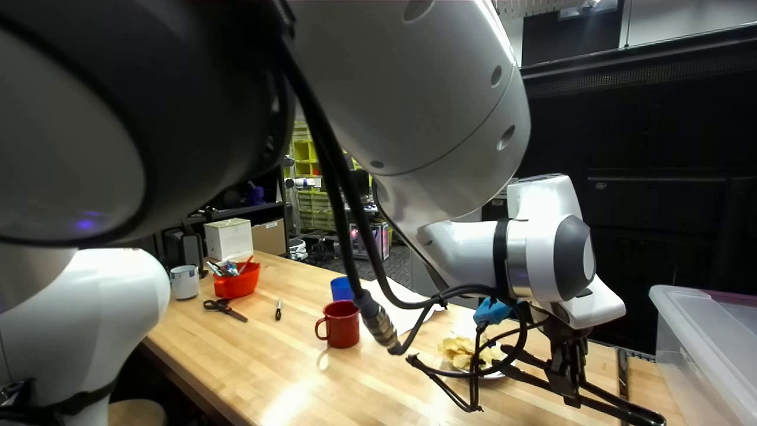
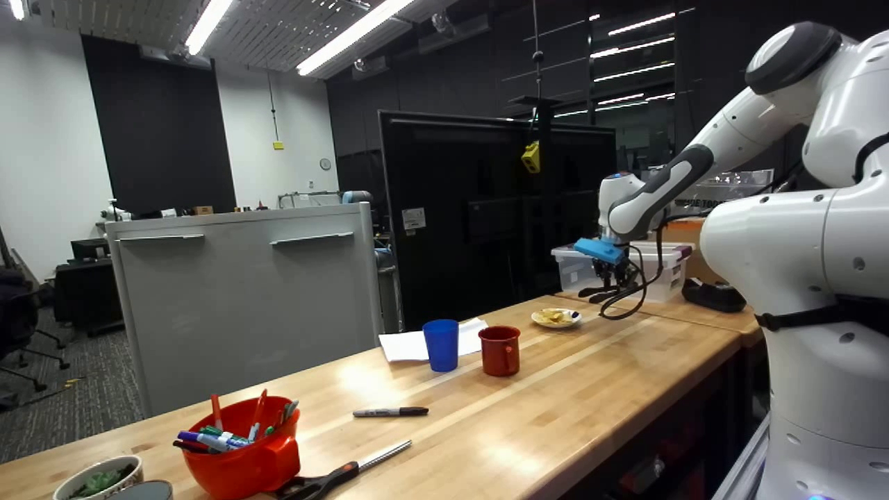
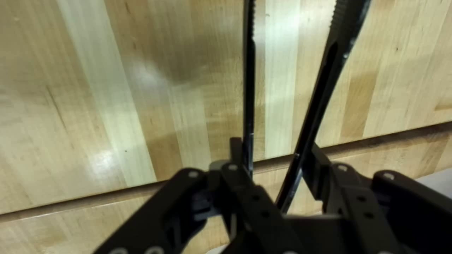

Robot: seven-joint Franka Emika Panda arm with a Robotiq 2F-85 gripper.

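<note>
With a gap between the two long arms of the black tongs it holds, my gripper stands partly open over bare wooden tabletop in the wrist view. The black tongs are held between its fingers. In exterior view 2 the gripper (image 2: 593, 294) hangs above the table's far end, just beyond a white plate (image 2: 546, 324) of yellow chips (image 2: 553, 316). A red mug (image 2: 500, 353) and a blue cup (image 2: 442, 346) stand upright near mid-table, a white paper sheet (image 2: 404, 346) behind them. A black marker (image 2: 389, 412) lies nearer that camera.
A red container (image 2: 250, 467) of pens and black scissors (image 2: 333, 476) occupy the near end of the table. Clear plastic bins (image 2: 575, 268) stand behind the gripper. A seam (image 3: 106, 195) crosses the tabletop below it. The table's front half is mostly clear.
</note>
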